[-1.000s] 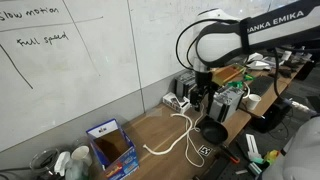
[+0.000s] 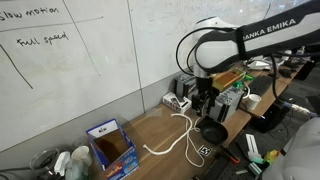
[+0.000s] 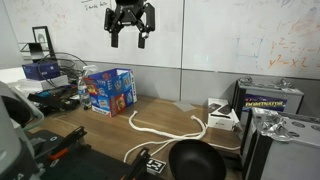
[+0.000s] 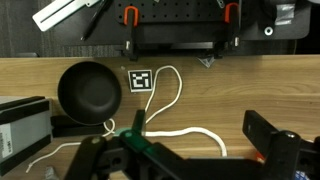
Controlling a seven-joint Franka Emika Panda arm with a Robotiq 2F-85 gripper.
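Note:
High over the table, my gripper (image 3: 128,42) hangs with its two fingers wide apart and nothing between them. From the wrist, the open gripper looks down on bare wood and a white rope (image 4: 188,132). That rope (image 3: 163,132) lies in loose bends across the middle of the tabletop. A black round pan (image 4: 90,92) sits to one side of it, apart from the fingers; the front camera shows the same pan (image 3: 197,162) near the table's front edge. At the left end stands an open blue and red box (image 3: 111,90), its inside mostly hidden.
A black and white marker card (image 4: 140,80) lies beside the pan. Silver cases (image 3: 275,145) and a white device (image 3: 222,113) take up the right side. The whiteboard (image 2: 100,60) closes off the back. Bare wood (image 4: 225,90) shows around the rope.
The arm has shifted slightly downward in exterior view 1, with the gripper still above the table. The rope, pan and box have not moved.

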